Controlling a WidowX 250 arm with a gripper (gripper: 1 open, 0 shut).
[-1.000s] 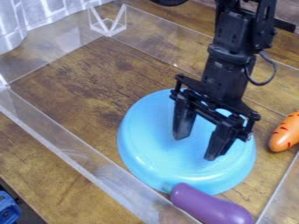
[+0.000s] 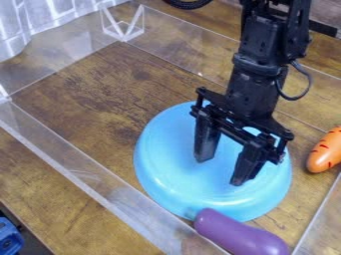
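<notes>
My black gripper (image 2: 229, 144) hangs over a round light-blue lid or disc (image 2: 170, 164) in the middle of the view, its two fingers spread apart, open, with their tips low over the blue surface. Nothing clear shows between the fingers. Whether they touch the blue object cannot be told.
A purple eggplant-like object (image 2: 242, 231) lies just in front of the blue disc. An orange carrot (image 2: 324, 149) lies at the right. Clear plastic walls edge the wooden floor (image 2: 94, 95), whose left part is free. A blue item (image 2: 7, 237) sits at lower left.
The arm has shifted slightly over the last second. The blue disc, eggplant-like object and carrot look nearly unchanged.
</notes>
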